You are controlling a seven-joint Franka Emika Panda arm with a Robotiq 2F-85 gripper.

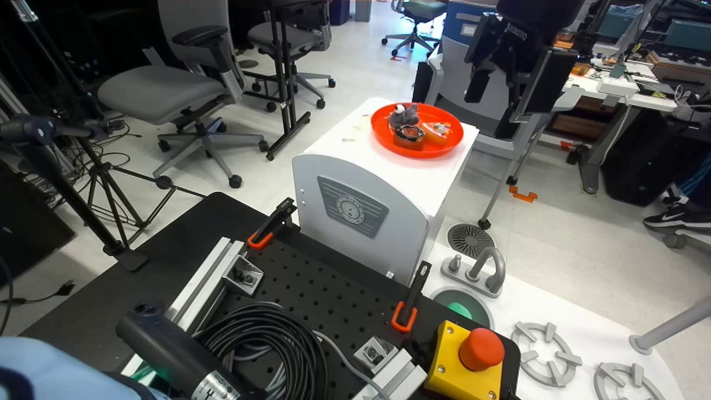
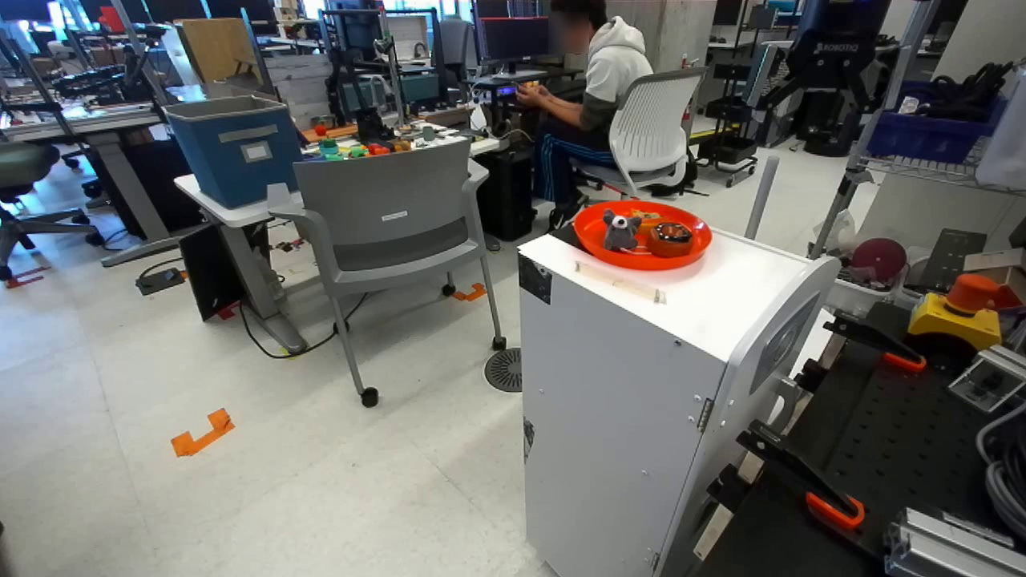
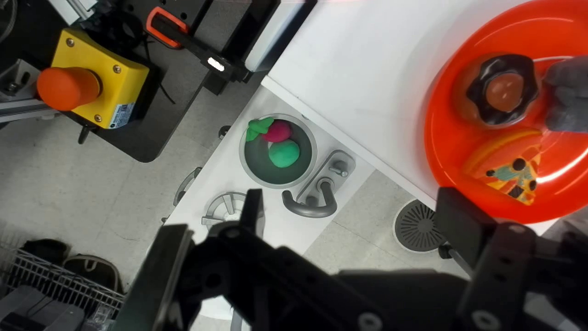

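My gripper hangs high in exterior view 1, up and to the right of the orange-red plate. Its fingers are spread wide, and nothing shows between them. In the wrist view the plate holds a brown donut-like toy with a dark wavy top, a grey plush and an orange wedge with a patterned face. The plush shows its mouse-like face in exterior view 2. A toy sink contains a green round toy and a magenta one with green leaves.
The plate stands on a tall white cabinet, whose top is otherwise mostly bare. Beside the sink rise a grey faucet and burner grates. A yellow emergency-stop box and clamps edge the black table. A person sits in the background.
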